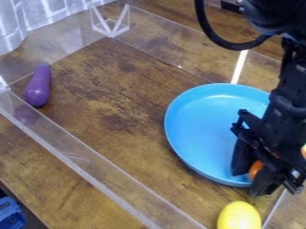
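My gripper (260,168) is low over the right side of a blue plate (195,134), its black fingers around a small orange object (255,172). The orange object is mostly hidden by the fingers, and I cannot tell whether they grip it. A yellow egg-shaped object (239,216) lies just in front of the plate, below the gripper.
A purple eggplant (38,89) lies at the left on the wooden floor of a clear-walled enclosure (96,179). A blue object (7,215) is outside at the lower left. The middle-left floor is clear.
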